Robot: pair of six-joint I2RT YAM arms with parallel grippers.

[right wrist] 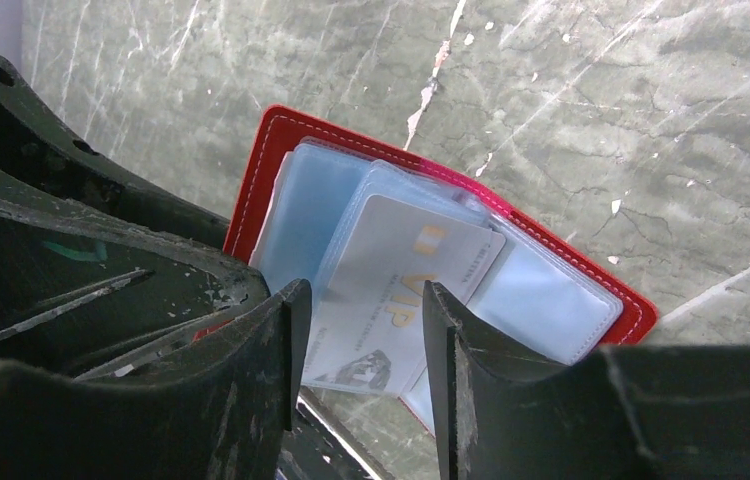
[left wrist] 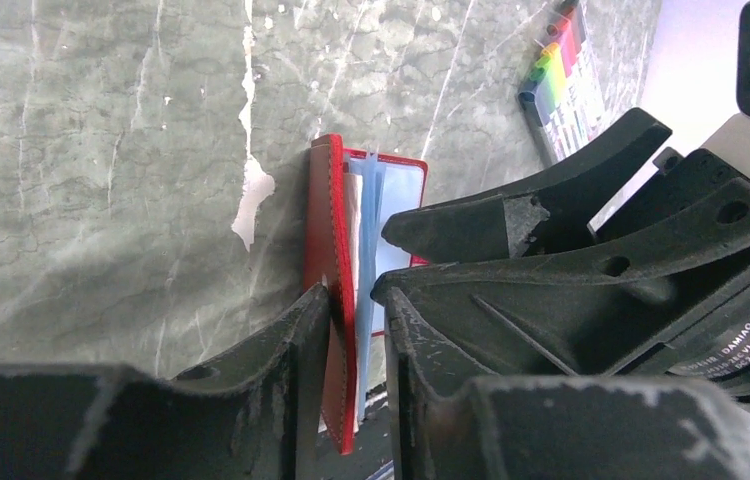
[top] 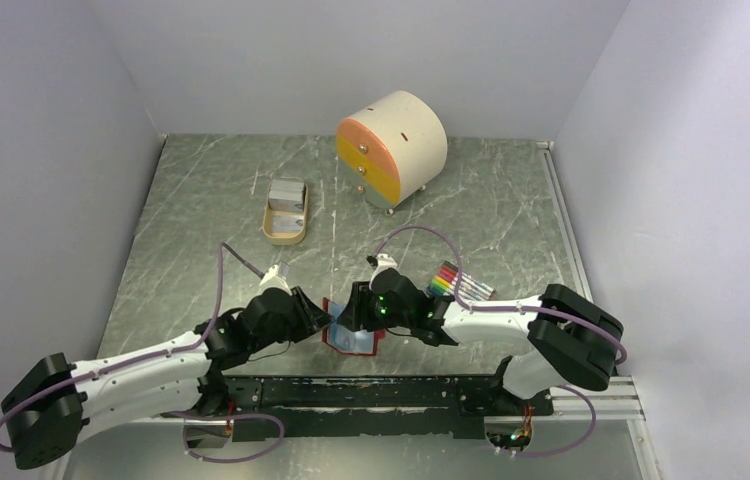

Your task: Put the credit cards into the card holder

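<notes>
The red-edged card holder (top: 351, 351) lies spread at the front middle, with pale blue sleeves. In the right wrist view a grey card marked VIP (right wrist: 396, 275) lies over the sleeves; whether it is inside one I cannot tell. My right gripper is open above it, one finger overlapping the card. The holder's raised left cover (left wrist: 329, 215) and some sleeves stand between the fingers of my left gripper; its grip there is unclear. Fingertips of the two grippers nearly meet. A tan tray (top: 268, 222) at the back left holds more grey-white cards (top: 288, 193).
At the back stands a large white drum with an orange and yellow face (top: 391, 145). A pack of coloured markers (top: 461, 282) lies right of the right gripper. Table between tray and holder is clear.
</notes>
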